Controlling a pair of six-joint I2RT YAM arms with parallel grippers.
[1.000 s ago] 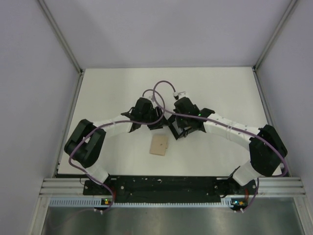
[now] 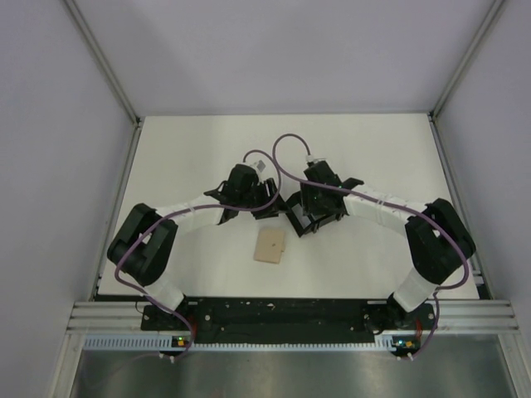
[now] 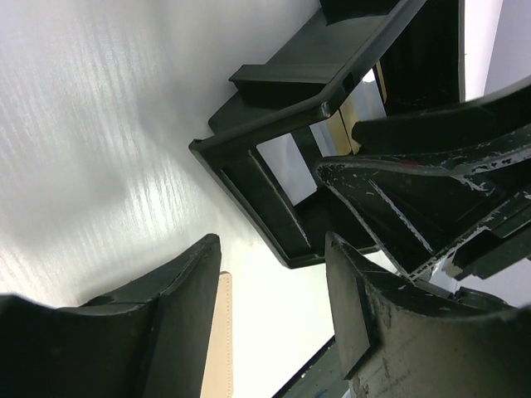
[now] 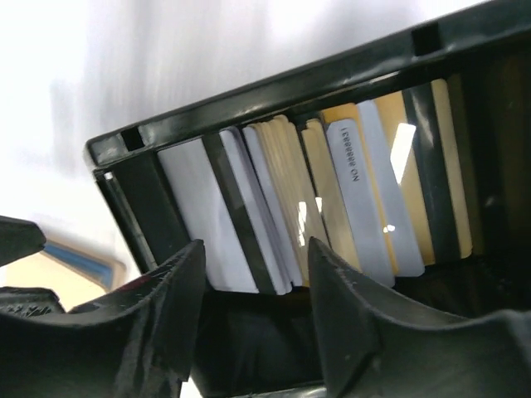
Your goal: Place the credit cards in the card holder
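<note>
The black card holder stands mid-table, filled with a row of white, gold and dark cards, seen closely in the right wrist view. My right gripper is over it with fingers open, nothing clearly held between them. My left gripper stands open just left of the holder, its fingers apart and empty. A light card-like piece lies on the table below the left gripper, partly seen in both wrist views.
The white table is clear at the back and on both sides. The two arms come close together around the holder, with cables looping above them.
The right arm has shifted slightly right over the holder since a second ago. The left arm has barely moved.
</note>
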